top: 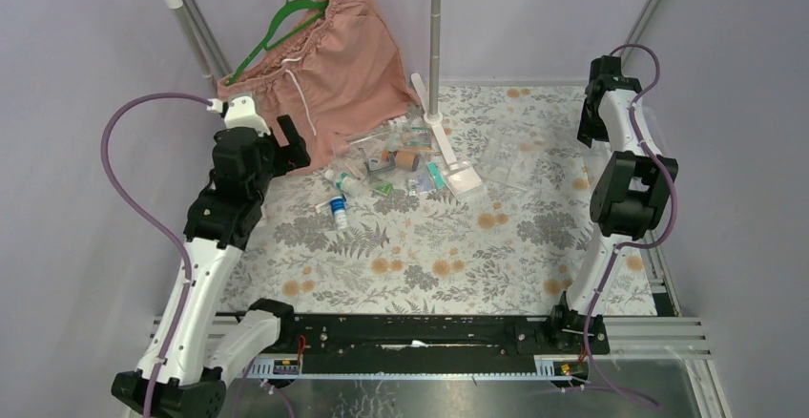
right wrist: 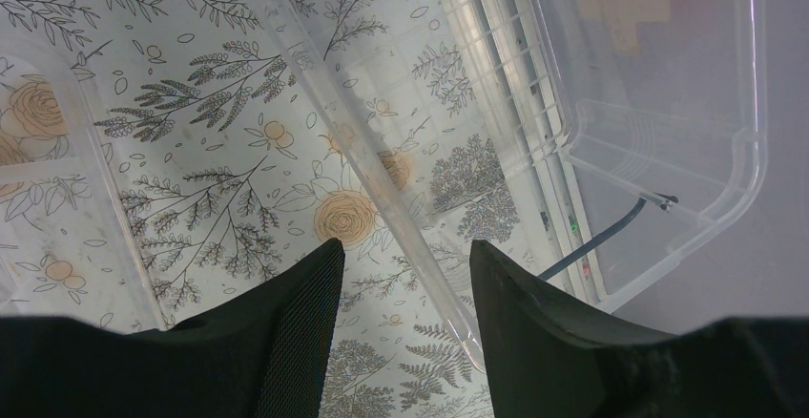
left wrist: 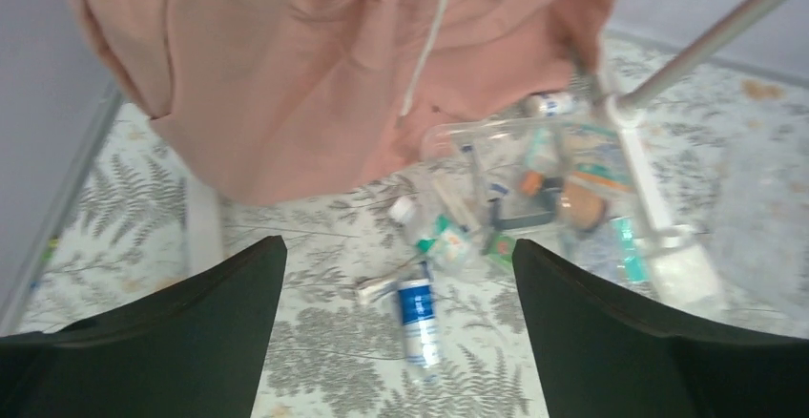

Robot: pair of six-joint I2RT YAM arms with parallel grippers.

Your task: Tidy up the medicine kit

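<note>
In the top view my left gripper (top: 294, 143) hangs open in front of the pink garment, left of the supplies. In the left wrist view its fingers stand wide apart with nothing between them. A blue-and-white tube (left wrist: 418, 323) lies nearest on the table. Behind it are a white-capped bottle (left wrist: 404, 211), a green packet (left wrist: 503, 250), a brown roll (left wrist: 582, 205) and a clear tray (left wrist: 527, 141). My right gripper is shut on a clear plastic box (right wrist: 382, 184), whose edge runs between its fingers; the exact contact is hidden. The box's side with a faint cross (right wrist: 625, 3) rises at right.
A pink garment (top: 358, 65) on a green hanger (top: 277, 31) hangs over the back left. The rack's pole (top: 435, 36) and white foot (top: 445, 143) stand behind the supplies. Another clear tray (top: 503, 162) lies right of them. The table's front middle (top: 410, 256) is clear.
</note>
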